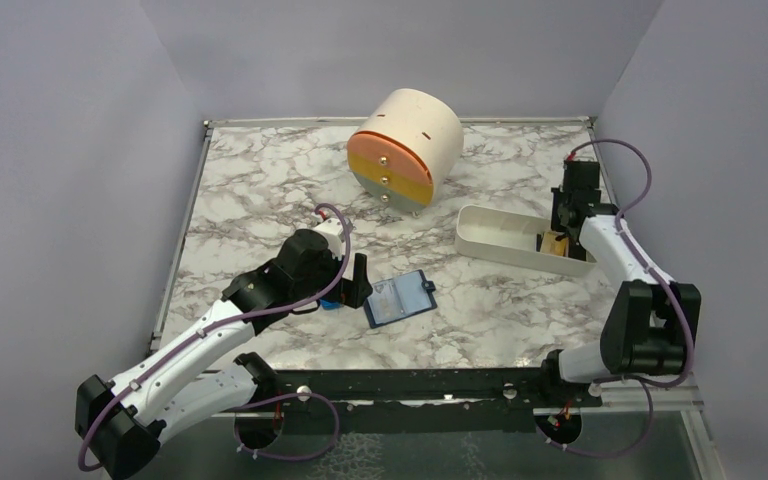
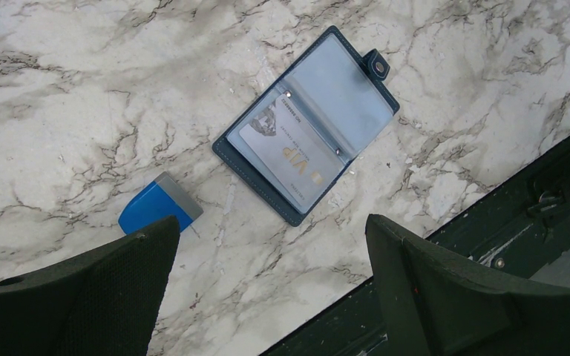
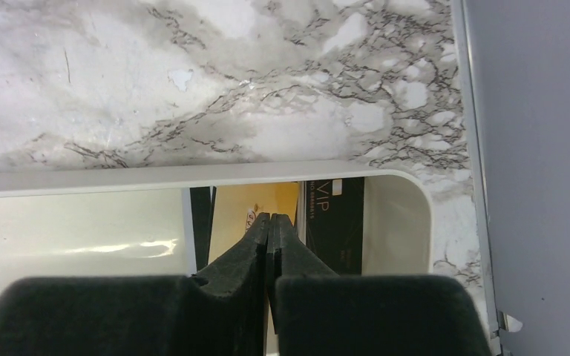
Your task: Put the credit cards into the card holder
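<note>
The blue card holder [image 2: 256, 183] lies unfolded on the table, and a white VIP card [image 2: 289, 144] rests in its sleeve. Above it my left gripper hovers open with nothing between its fingers. At the right, a gold card [image 3: 256, 204] and a black VIP card [image 3: 334, 222] stand in the white tray [image 3: 82, 180], with a dark card edge [image 3: 201, 222] left of the gold one. My right gripper is shut over the tray, its tips meeting in front of the gold card. No card is between them; the lower part of the cards is hidden.
A blue and grey object [image 2: 159, 204] lies left of the holder. The round cream cabinet [image 1: 425, 125] with coloured drawers stands at the back. The right wall [image 3: 542, 148] is close to the tray. Open table lies between holder and tray.
</note>
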